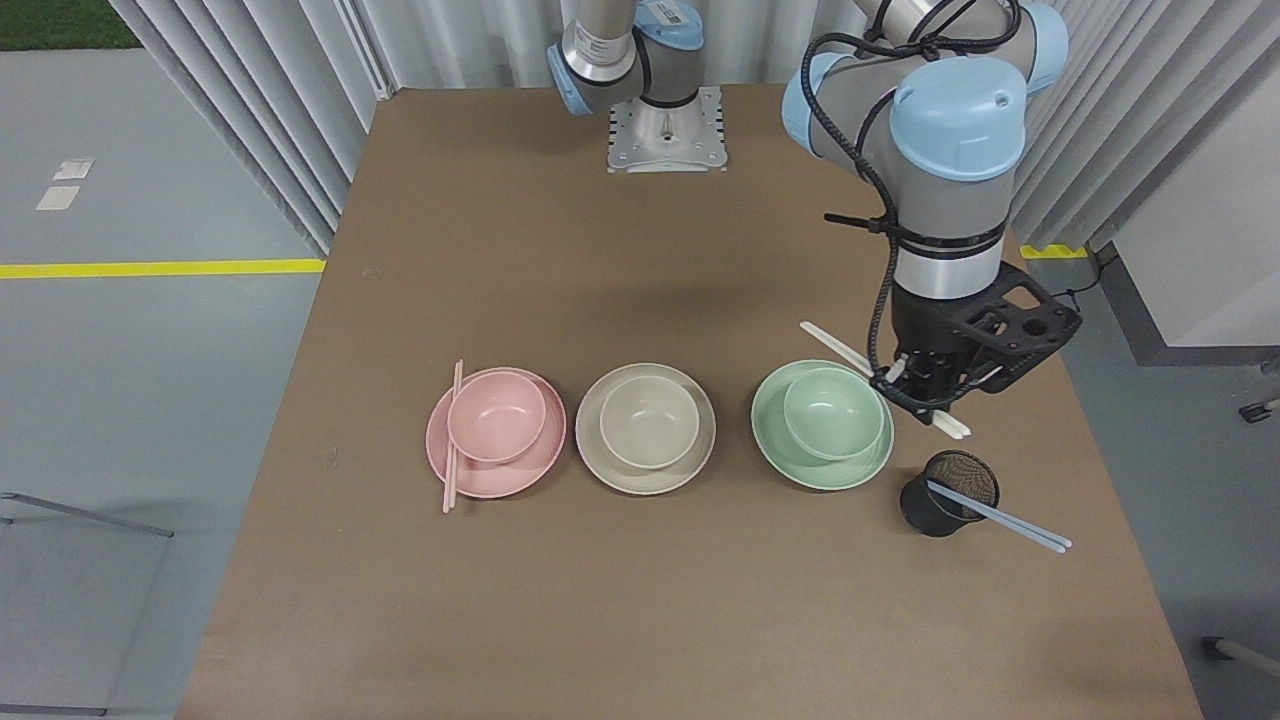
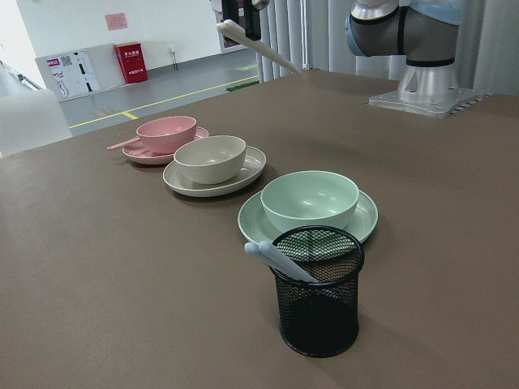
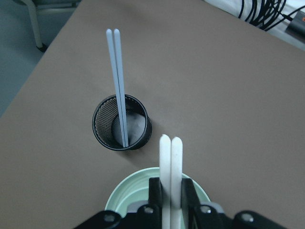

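Note:
My gripper is shut on a pair of white chopsticks [image 3: 176, 162], held above the green bowl and plate [image 1: 831, 410] at the right of the row. Right of that, nearer the front, a black mesh cup [image 1: 921, 504] holds light blue-grey chopsticks [image 1: 1017, 524] leaning out. In the middle stand a beige bowl [image 1: 648, 420] and plate, and on the left a pink bowl [image 1: 495, 415] and plate with pink chopsticks [image 1: 451, 480] along its left side.
The base of my own arm [image 1: 666, 132] stands at the back of the table [image 1: 600, 600]. The front and left of the tabletop are clear.

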